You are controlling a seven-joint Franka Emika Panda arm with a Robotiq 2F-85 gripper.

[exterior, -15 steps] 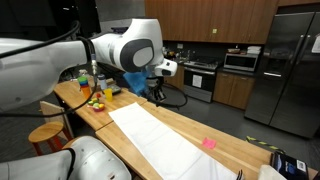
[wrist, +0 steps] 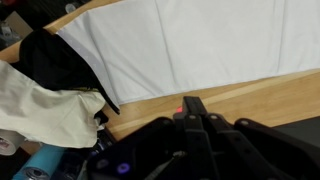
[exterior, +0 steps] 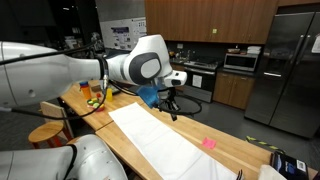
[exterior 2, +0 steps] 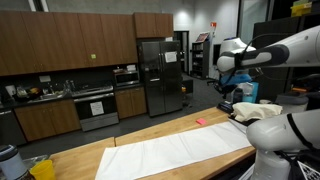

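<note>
My gripper [exterior: 172, 110] hangs above the table, over the white sheet in exterior view 1. In the wrist view its dark fingers [wrist: 193, 106] fill the lower middle, and how far apart they stand is hard to make out. No object shows held. The long white sheet [exterior: 150, 137] lies flat on the wooden table. A flat pink piece [exterior: 209, 143] rests on bare wood beside the sheet. Mostly hidden behind the gripper, a sliver of pink [wrist: 180, 109] shows in the wrist view.
Black cloth [wrist: 50, 62] and cream cloth [wrist: 50, 108] lie bunched at one end of the table in the wrist view. Coloured items, among them a yellow cup [exterior: 108, 93], stand at the far left. Bare wood [exterior: 235, 152] borders the sheet.
The arm's head has shifted slightly right and lower in exterior view 1, and has turned. The sheet and the pink piece have stayed in place.
</note>
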